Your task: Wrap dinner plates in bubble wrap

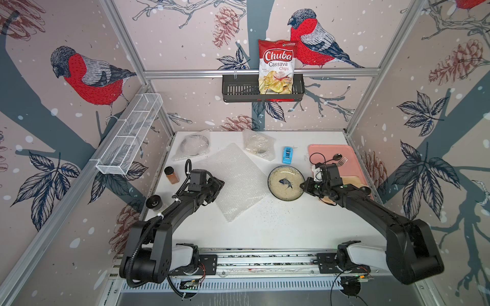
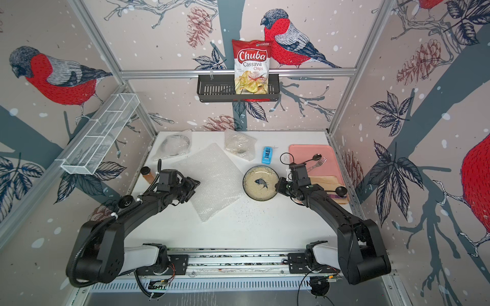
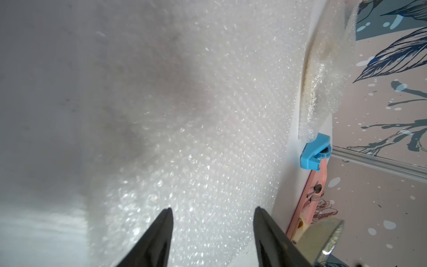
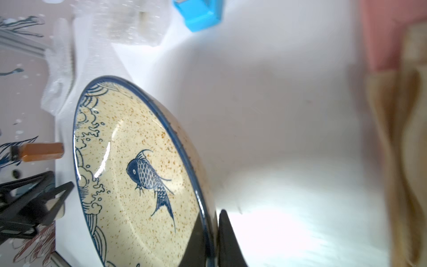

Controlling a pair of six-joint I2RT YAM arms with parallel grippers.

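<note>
The cream plate [image 4: 129, 173] with a dark blue rim and a blue fish is pinched at its right edge by my right gripper, which is shut on that rim. From above, the plate [image 1: 282, 189] shows just right of the bubble wrap sheet [image 1: 235, 196]. In the right wrist view it appears tilted, with a gap to the table. The sheet lies flat and empty across the table's middle. My left gripper stands open above the left part of the sheet [image 3: 200, 133], nothing between its fingers.
Two bubble-wrapped bundles, a left one [image 1: 195, 145] and a middle one [image 1: 259, 144], lie at the back. A blue tape dispenser [image 1: 287, 155] sits behind the plate. The pink tray [image 1: 348, 153] with cutlery is at right; a spice jar [image 1: 171, 175] is at left. The front table is clear.
</note>
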